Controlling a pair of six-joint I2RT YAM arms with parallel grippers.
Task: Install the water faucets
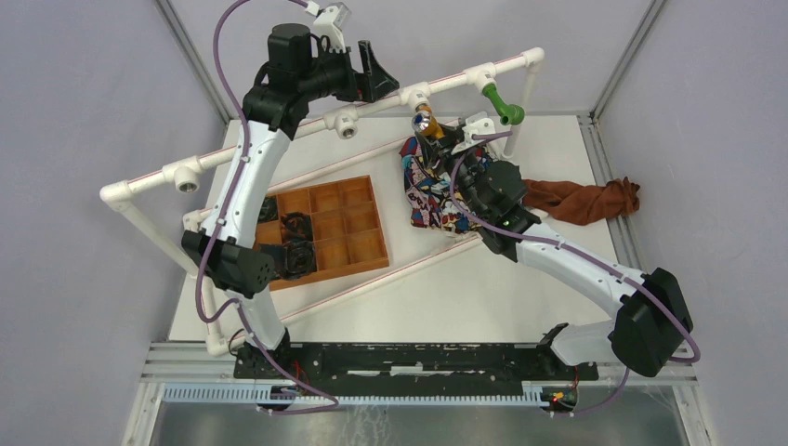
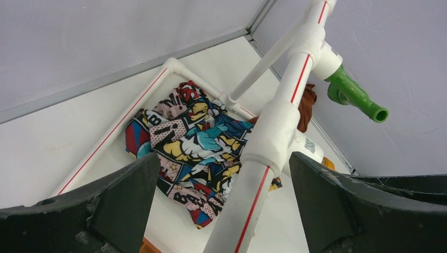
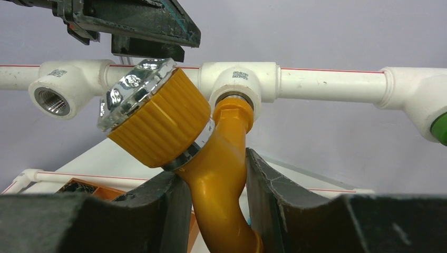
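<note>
An orange faucet with a chrome-and-orange cap (image 3: pixel 211 184) has its neck at the socket of a white tee (image 3: pixel 237 76) on the upper pipe; my right gripper is shut on its body. How deep the neck sits I cannot tell. My left gripper (image 1: pixel 372 79) stands open over that pipe, just left of the tee; in the left wrist view the pipe (image 2: pixel 242 211) runs between its fingers. A green faucet (image 1: pixel 502 107) sits in the tee to the right.
Empty tees (image 1: pixel 344 125) face forward further left. An orange compartment tray (image 1: pixel 358 242), a patterned cloth (image 2: pixel 190 153) and a brown cloth (image 1: pixel 585 200) lie below. The white board is clear at front right.
</note>
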